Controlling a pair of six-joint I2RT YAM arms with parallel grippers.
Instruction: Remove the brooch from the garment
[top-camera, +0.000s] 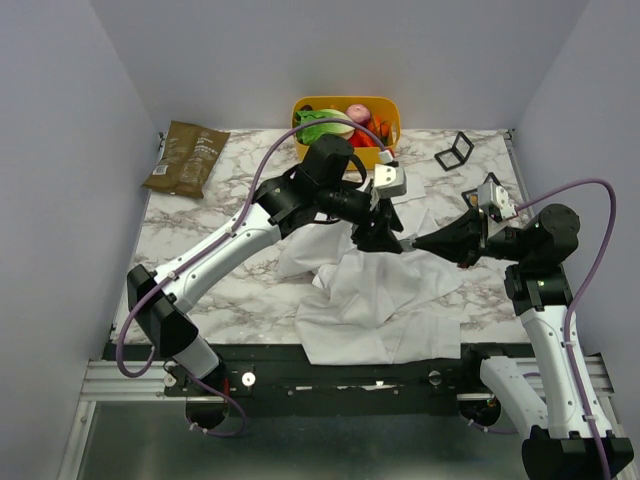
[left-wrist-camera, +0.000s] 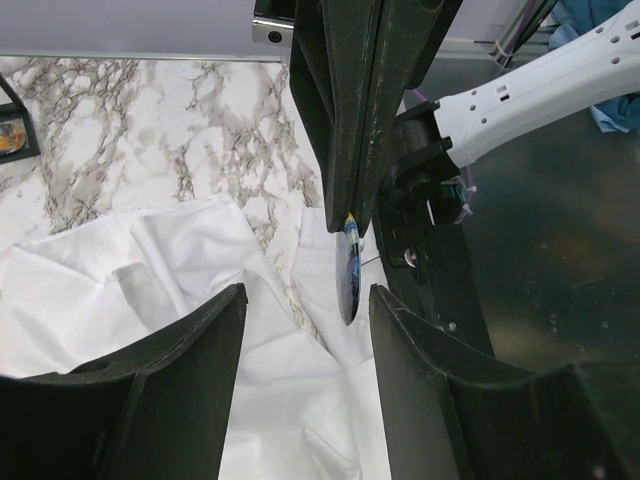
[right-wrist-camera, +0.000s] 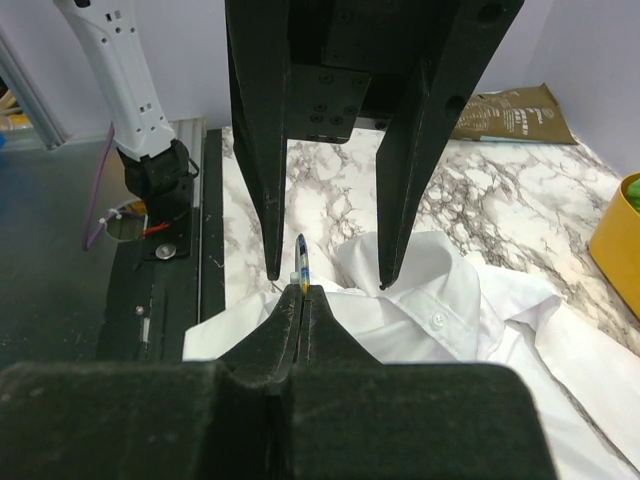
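Note:
A thin, shiny blue-and-yellow brooch (left-wrist-camera: 348, 272) is pinched edge-on at the tips of my right gripper, clear of the cloth. In the right wrist view the brooch (right-wrist-camera: 302, 262) stands up from the shut fingers (right-wrist-camera: 290, 325). Facing it, my left gripper is open, its fingers on either side of the brooch; they do not appear to grip it. The top view shows both grippers meeting above the white garment (top-camera: 370, 305), which lies rumpled on the table. A button shows on the garment's folded part in the right wrist view.
At the back, a yellow basket (top-camera: 303, 150) holds vegetables. A brown bag (top-camera: 187, 160) lies at the back left. Black frames (top-camera: 455, 151) sit toward the back right. Marble tabletop (top-camera: 240, 300) is bare left of the garment.

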